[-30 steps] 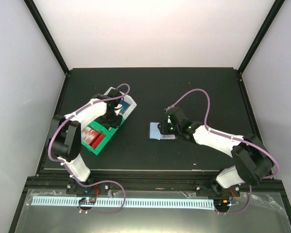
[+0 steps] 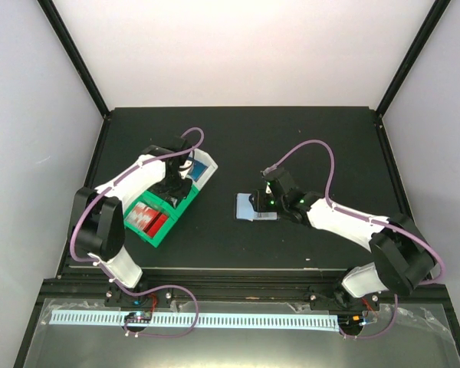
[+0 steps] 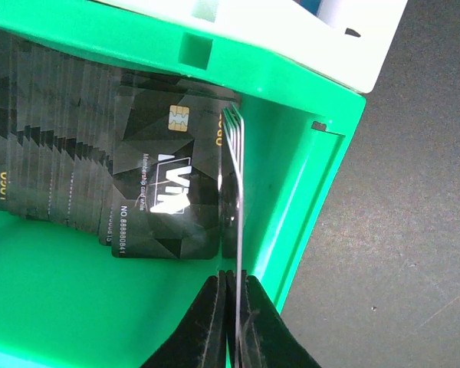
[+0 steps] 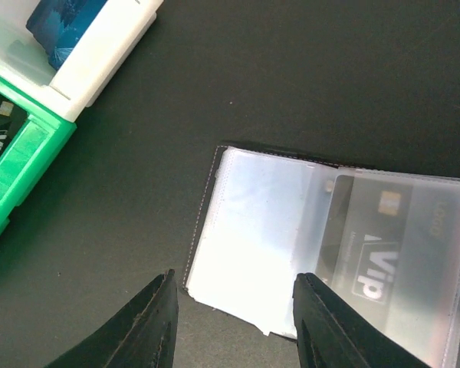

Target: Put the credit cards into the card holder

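Observation:
In the left wrist view black cards (image 3: 165,176) stand in a row in a green box (image 3: 107,299). My left gripper is shut on a thin upright card (image 3: 238,184), seen edge-on; its top shows several pale lines, so I cannot tell whether it is one card or more. In the right wrist view the card holder (image 4: 253,230) lies open, a Vip card (image 4: 376,268) under its clear right sleeve. My right gripper is part open over the holder's near edge, nothing between its fingers.
A white box (image 4: 92,57) with blue contents adjoins the green box. Red cards (image 2: 155,224) lie in its front compartment. Dark table (image 2: 245,146) is clear behind the holder and between it and the boxes.
My left arm has shifted slightly, its gripper over the green box. The right arm is nearly still.

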